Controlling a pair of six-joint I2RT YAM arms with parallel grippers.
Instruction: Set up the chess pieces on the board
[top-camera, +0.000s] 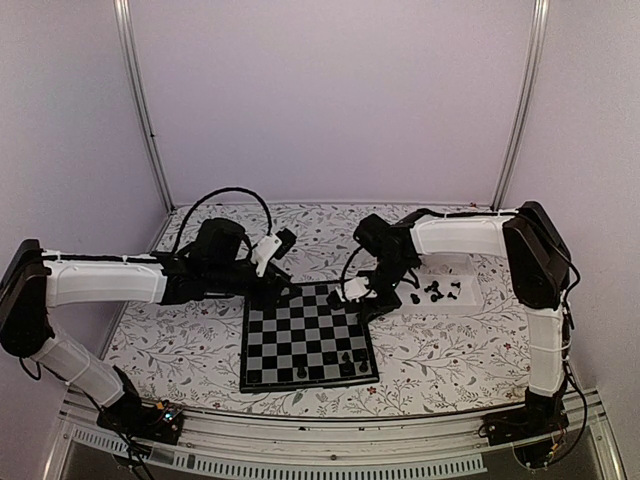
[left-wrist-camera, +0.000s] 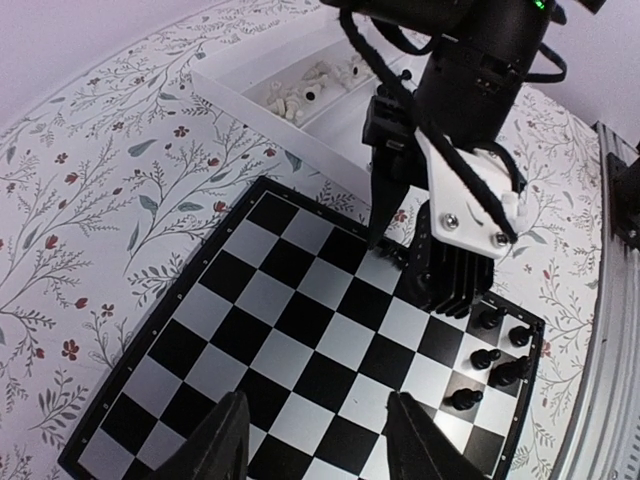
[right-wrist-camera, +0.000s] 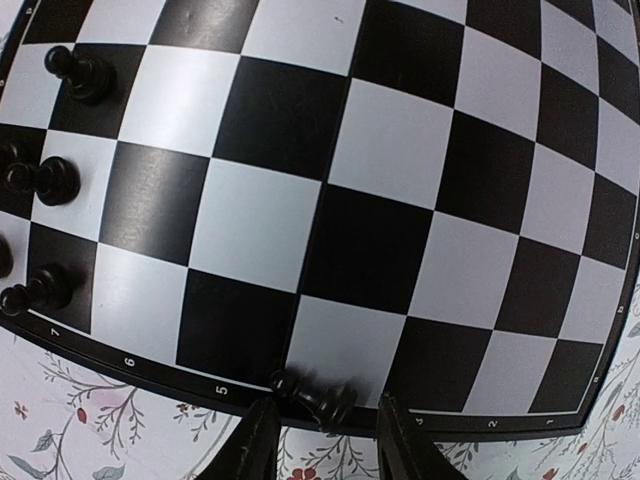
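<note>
The chessboard (top-camera: 300, 345) has several black pieces standing at one end, such as a pawn (left-wrist-camera: 465, 398) and another piece (right-wrist-camera: 85, 78). In the right wrist view a black piece (right-wrist-camera: 320, 400) lies on its side at the board's edge by the 5 label, just beyond the open fingertips of my right gripper. My left gripper is open over the board, with nothing between its fingers; in the top view it is at the board's back left.
A white divided box (top-camera: 450, 285) at the board's right holds white pieces (left-wrist-camera: 285, 100) and black ones. The flowered table is clear around the board's front and left.
</note>
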